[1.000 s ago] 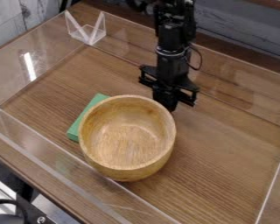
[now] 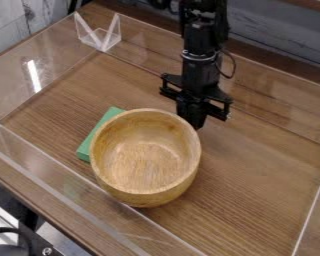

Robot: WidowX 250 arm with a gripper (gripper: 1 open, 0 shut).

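Note:
A black arm reaches down from the top of the camera view, its gripper (image 2: 194, 112) low at the back rim of a large tan bowl (image 2: 145, 165). The dark fingers are hard to make out against each other; nothing shows held between them. A green flat object (image 2: 104, 127) lies under or beside the bowl's left side, partly hidden by it.
A clear plastic holder (image 2: 99, 32) stands at the top left. The wooden table (image 2: 256, 190) is free to the right of the bowl and to the left behind it. Pale edging borders the table.
The arm and gripper have shifted very slightly; the bowl and green object look unmoved.

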